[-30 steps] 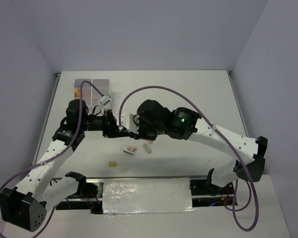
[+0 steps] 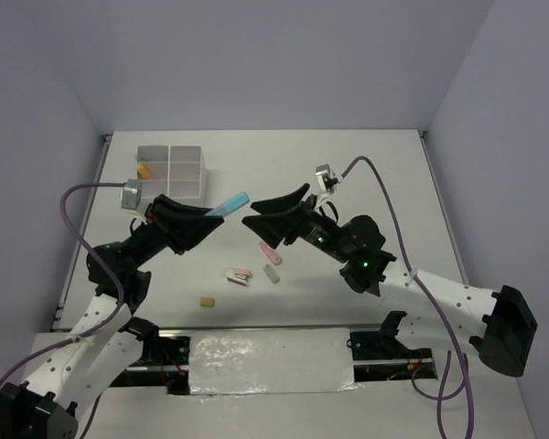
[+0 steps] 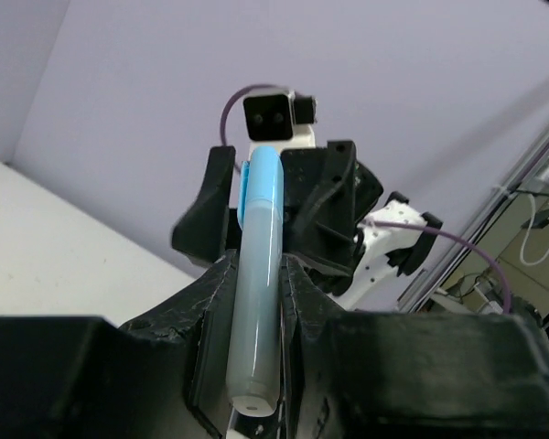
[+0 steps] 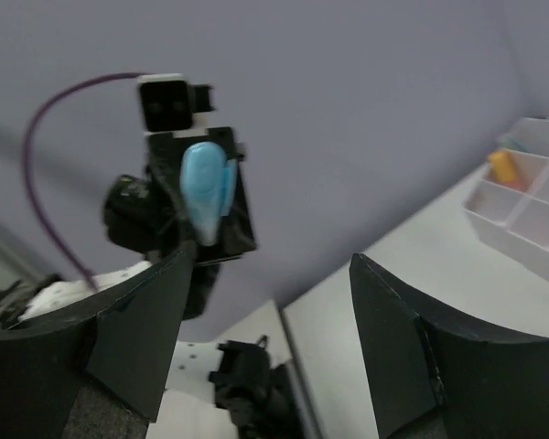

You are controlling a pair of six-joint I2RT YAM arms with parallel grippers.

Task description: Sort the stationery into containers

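Note:
My left gripper [image 2: 201,216] is shut on a light blue capped marker [image 3: 256,274], held out toward the right gripper [image 2: 263,216], which is open with nothing between its fingers, a short gap from the marker's tip. On the table lie a pink item [image 2: 270,252], a small grey block [image 2: 271,273], a small white-and-pink item [image 2: 237,276], probably a stapler, and a yellow block [image 2: 207,302].
A clear divided container [image 2: 188,154] with a yellow item in it stands at the back left. The table [image 2: 366,155] is mostly clear at back and right. Walls close in on both sides.
The two grippers have drawn apart from where they met. The right has moved back and up; the left has shifted with the marker, now angled upward.

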